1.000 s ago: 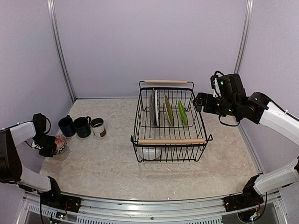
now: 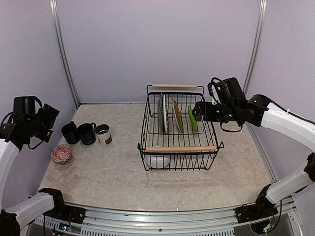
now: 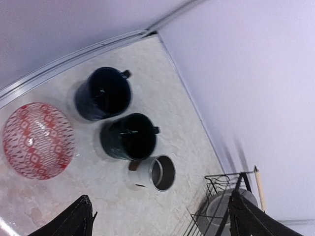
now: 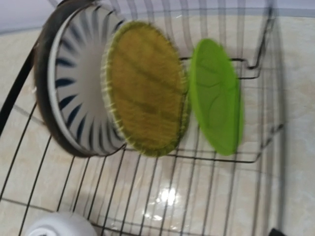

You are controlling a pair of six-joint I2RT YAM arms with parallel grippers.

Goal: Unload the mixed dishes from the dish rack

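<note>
The black wire dish rack (image 2: 181,150) holds upright plates: a patterned white plate (image 4: 81,83), a yellow plate (image 4: 145,88) and a green plate (image 4: 214,96), plus a white bowl (image 4: 61,227) at the front. A red-patterned bowl (image 2: 61,154), two dark mugs (image 2: 86,133) and a light cup (image 2: 103,135) stand on the counter's left. My left gripper (image 2: 49,123) is raised above that group, open and empty. My right gripper (image 2: 199,111) hangs open over the rack's right side, near the green plate, with nothing held.
The counter (image 2: 108,182) is clear in front of and between the mugs and the rack, and to the rack's right. Pale walls close the back and both sides.
My left gripper has risen from beside the red-patterned bowl, leaving it on the counter. My right gripper has moved slightly left over the rack.
</note>
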